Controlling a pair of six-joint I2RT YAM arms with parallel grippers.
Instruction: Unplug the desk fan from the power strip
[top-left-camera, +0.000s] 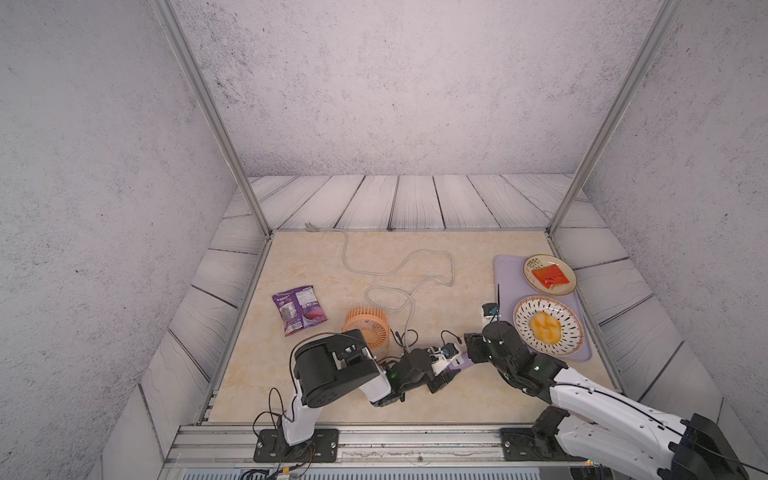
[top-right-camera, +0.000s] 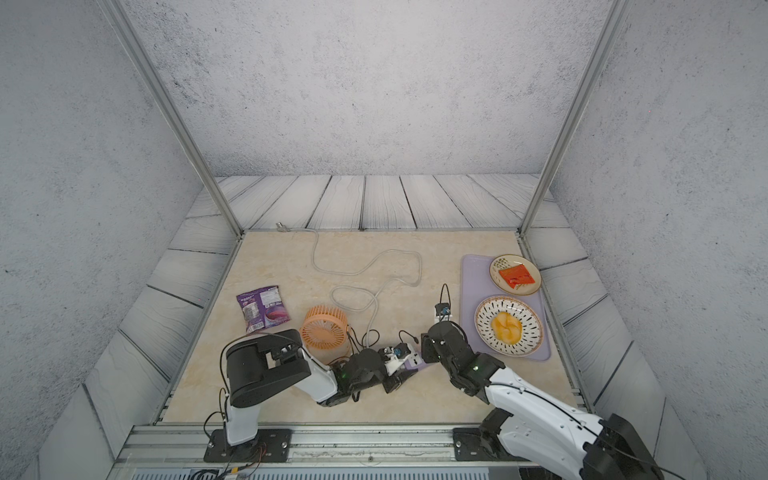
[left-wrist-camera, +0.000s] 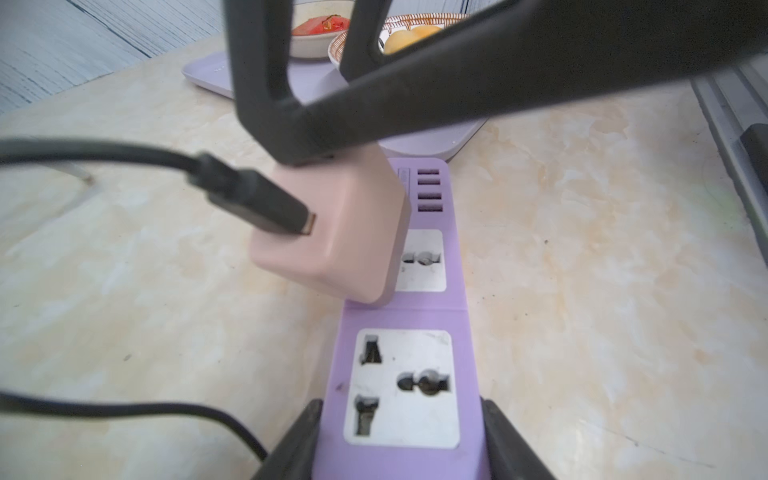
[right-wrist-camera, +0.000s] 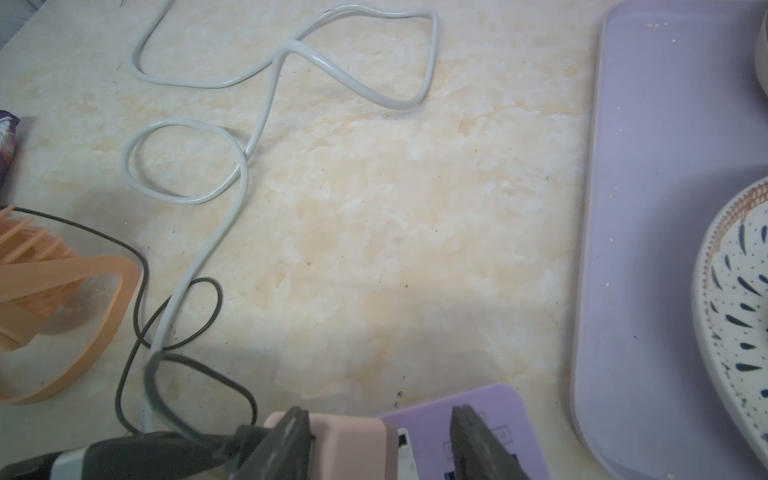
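Observation:
The purple power strip (left-wrist-camera: 460, 308) lies on the table, its near end between the fingers of my left gripper, which is shut on it. A pink cube plug (left-wrist-camera: 332, 228) with a black cable plugged into its side sits tilted over the strip's left part; its prongs are hidden. My right gripper is open over the strip. One of its fingers (right-wrist-camera: 294, 440) overlaps the plug in the right wrist view; the other stands apart over the strip. The orange desk fan (top-left-camera: 366, 326) stands left of the strip, behind my left arm.
A lilac tray (top-left-camera: 505, 280) with two plates of food stands at the right, close to the strip's far end. The white cord (top-left-camera: 376, 272) loops across the back, and a purple snack bag (top-left-camera: 299, 309) lies left. The back middle is otherwise clear.

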